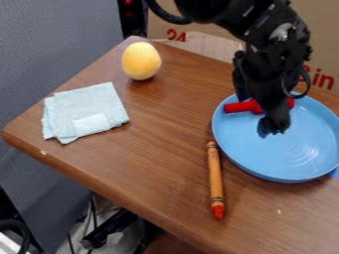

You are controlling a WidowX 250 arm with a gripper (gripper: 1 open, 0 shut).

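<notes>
My black gripper [272, 104] is low over the blue plate [284, 149] at the right, its fingers in front of a red cylindrical object [240, 106] that lies on the plate's back part and is partly hidden by them. Whether the fingers are open or shut on it is not clear.
An orange crayon [215, 181] with a red tip lies left of the plate. A yellow egg-shaped object [141, 62] and a folded pale cloth [83, 114] are on the table's left. The table's middle is clear. Cardboard stands behind.
</notes>
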